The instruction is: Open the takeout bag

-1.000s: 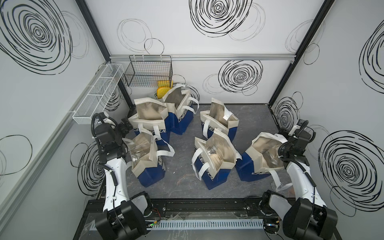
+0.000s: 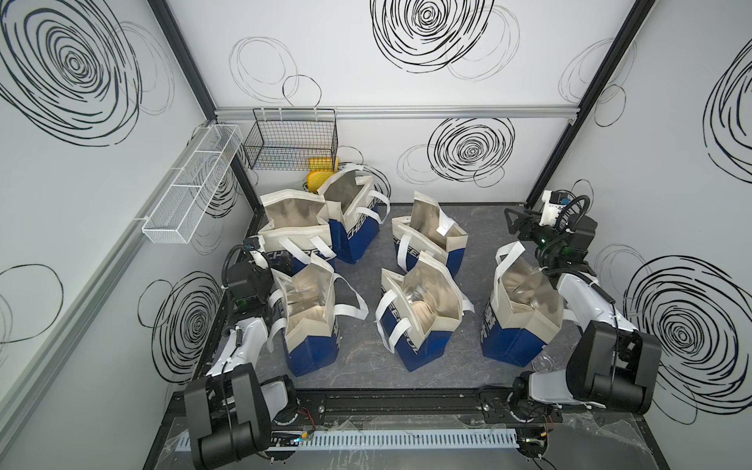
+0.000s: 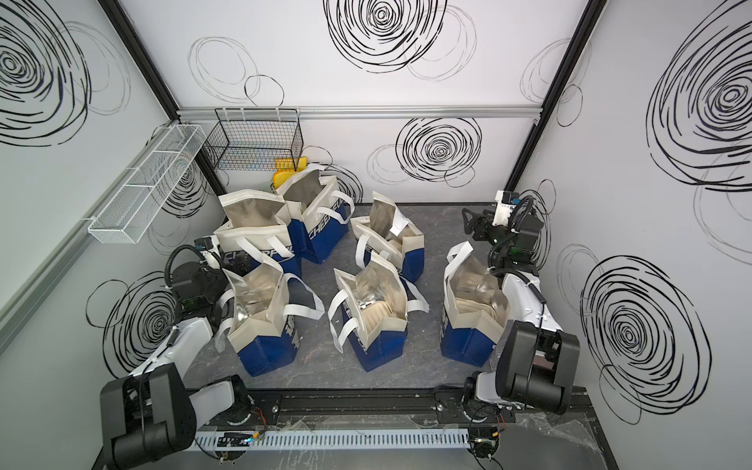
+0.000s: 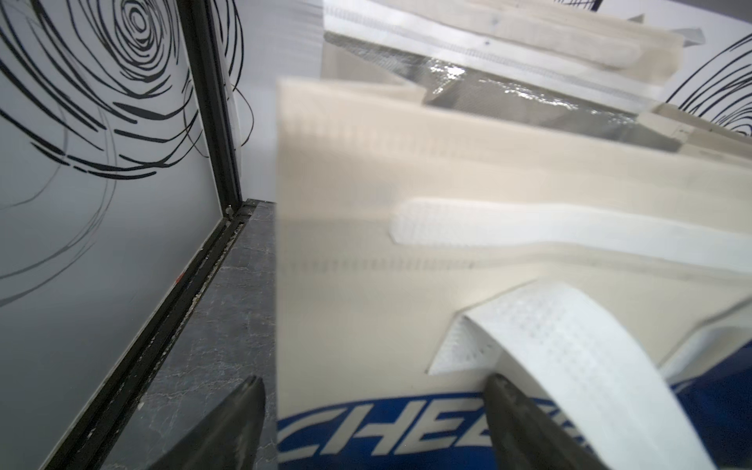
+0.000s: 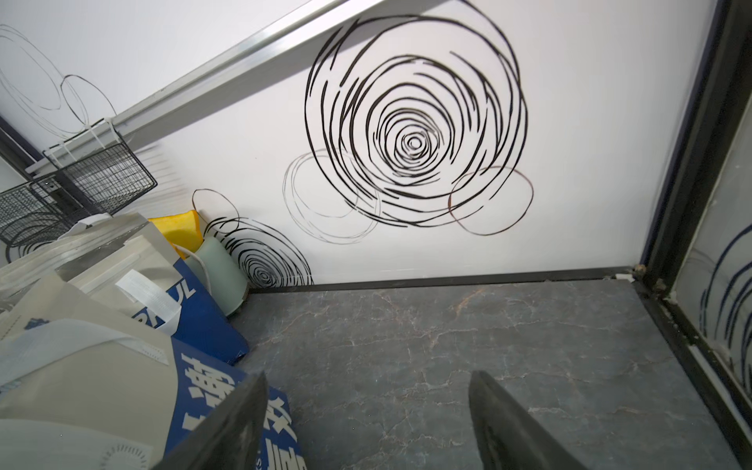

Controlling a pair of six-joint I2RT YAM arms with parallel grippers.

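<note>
Several blue-and-cream takeout bags stand on the dark table, all with their tops open. My left gripper is open in front of the back-left bag (image 4: 344,313), whose front panel and white handle (image 4: 564,329) fill much of the left wrist view. In the top left view the left arm leans against the front-left bag (image 2: 313,354). My right gripper is open over bare table, nothing between its fingers. Its arm touches the side of the front-right bag (image 2: 513,344). Between these stands the front-middle bag (image 2: 423,352), some content showing inside.
Behind stand another bag (image 2: 356,235) and a back-middle bag (image 2: 454,260). A black wire basket (image 2: 291,145) and a white mesh shelf (image 2: 184,192) hang on the walls. Clear plastic (image 2: 542,363) lies by the front-right bag. The back-right table is free.
Both arms have shifted: the left one down and right, the right one toward the back. The front-left bag has been pushed right; the front-right bag has turned and moved right. The back-left bag has shifted slightly.
</note>
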